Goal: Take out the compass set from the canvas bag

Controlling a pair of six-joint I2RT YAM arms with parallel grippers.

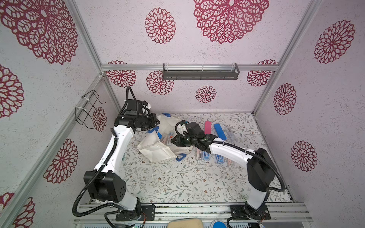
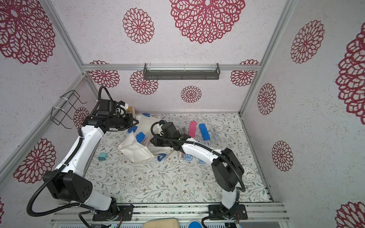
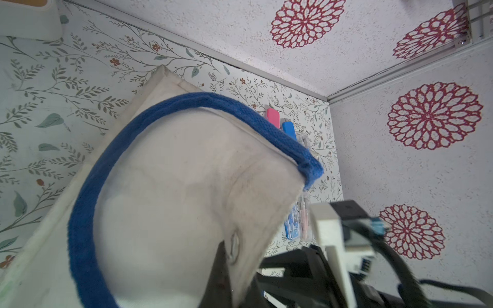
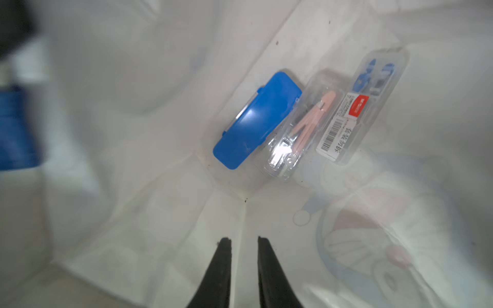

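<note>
The white canvas bag (image 1: 155, 149) lies open at the left of the table. My left gripper is shut on its cloth at the upper edge, beside a blue strap (image 3: 205, 100). My right gripper is over the bag's opening, pointing inside, its fingers close together with nothing visible between them. Inside, in the right wrist view, lie a blue case (image 4: 256, 118), a clear compass set (image 4: 303, 131) with a pink compass and a clear labelled case (image 4: 359, 110).
A pink case (image 2: 192, 129), a blue case (image 2: 204, 131) and several clear boxes lie on the table right of the bag. A teal block (image 2: 102, 156) sits on the left. The front middle of the table is clear.
</note>
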